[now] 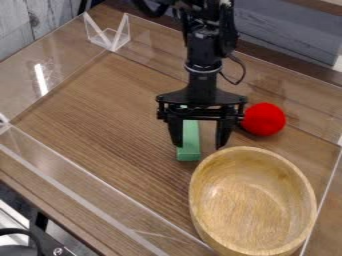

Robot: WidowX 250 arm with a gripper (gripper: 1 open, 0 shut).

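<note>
The black gripper (201, 120) hangs open over a green block (190, 145), with one finger on each side of it. The block lies on the wooden table just right of center, its upper part close under the gripper; whether the fingers touch it is unclear. A red fruit or vegetable (265, 120) rests to the right of the gripper.
A large round wooden bowl (253, 238) fills the lower right, just below the block. The table's left part (94, 130) is bare. A white wire-like object (107, 30) stands at the upper left, near the table's edge.
</note>
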